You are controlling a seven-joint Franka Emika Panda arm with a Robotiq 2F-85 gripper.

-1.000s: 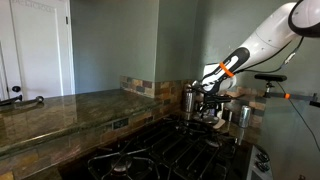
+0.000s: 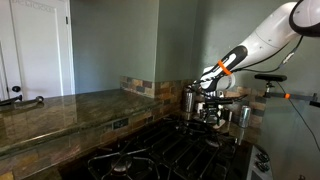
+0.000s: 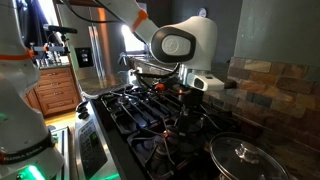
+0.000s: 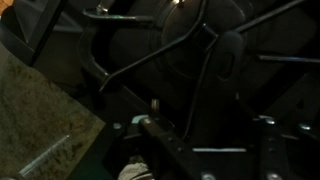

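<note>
Over the black stove grates (image 2: 175, 145), my gripper (image 2: 211, 119) points down at the far right of the stovetop in exterior view 1. In exterior view 2 the gripper (image 3: 184, 118) hangs beneath the white arm, close above the grates. Dark finger parts stand apart along the bottom of the wrist view, with a gap between them. A long dark piece with a rounded end (image 4: 228, 52) runs down toward that gap. It looks like a utensil handle, but the picture is too dark to tell whether the fingers touch it.
A pan with a glass lid (image 3: 245, 160) sits at the right in exterior view 2. Metal canisters (image 2: 244, 116) stand behind the gripper, near the tiled wall. The long counter (image 2: 70, 115) left of the stove is mostly clear.
My gripper has come down slightly toward the stovetop over the last second. The counter and the stove look the same.
</note>
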